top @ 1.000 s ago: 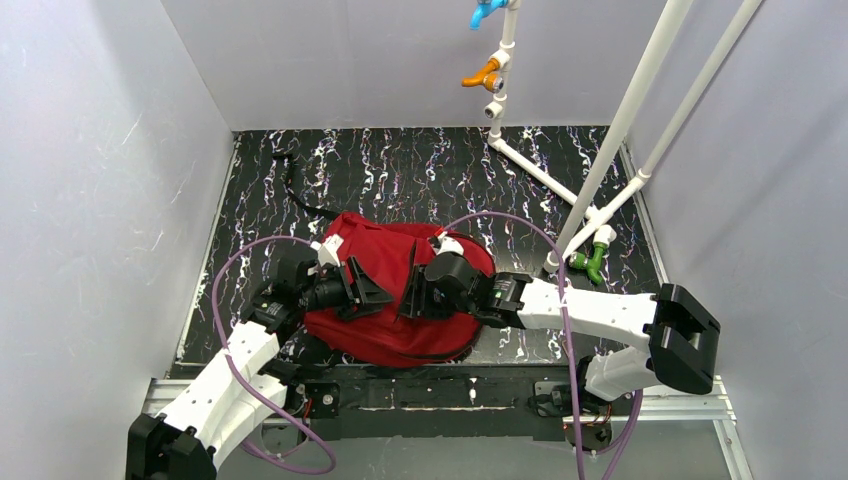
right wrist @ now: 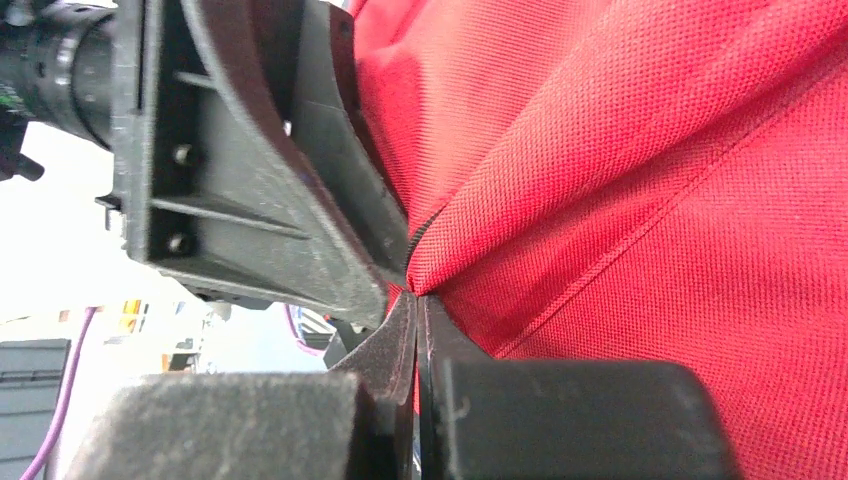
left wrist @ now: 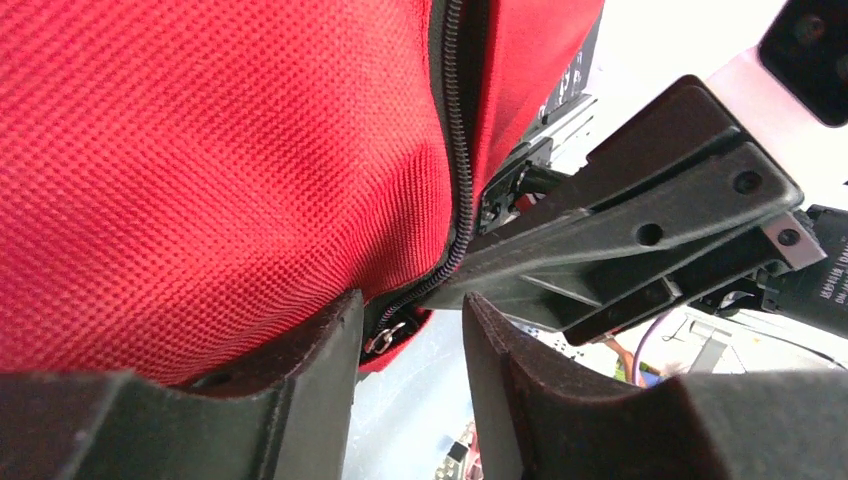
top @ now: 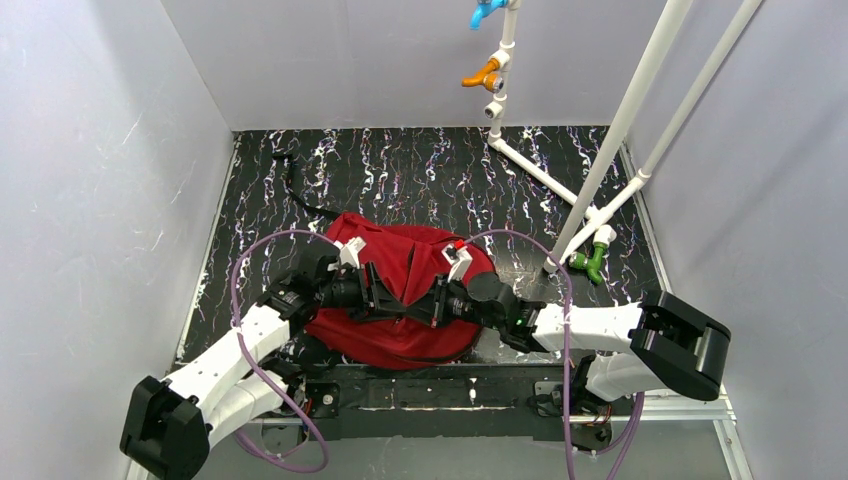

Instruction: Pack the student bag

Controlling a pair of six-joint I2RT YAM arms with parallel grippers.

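The red bag (top: 400, 345) lies at the front middle of the black floor, with a dark zipper (left wrist: 455, 130) along its opening. A metal zipper pull (left wrist: 381, 342) sits at the zipper's lower end. My left gripper is part open there, its fingers either side of the pull and a gap still showing. Beside it, my right gripper is shut, its tips at a thin fold of the bag's fabric that gathers into them. From above, both grippers meet over the bag and hide that spot.
A black strap (top: 291, 190) trails from the bag towards the back left. White pipes (top: 540, 172) with an orange tap (top: 485, 77) and a green tap (top: 588, 264) stand at the right. The back floor is clear.
My left gripper has moved right across the bag, up to the right one. The right gripper has turned and shifted slightly right. The bag has stayed about where it was.
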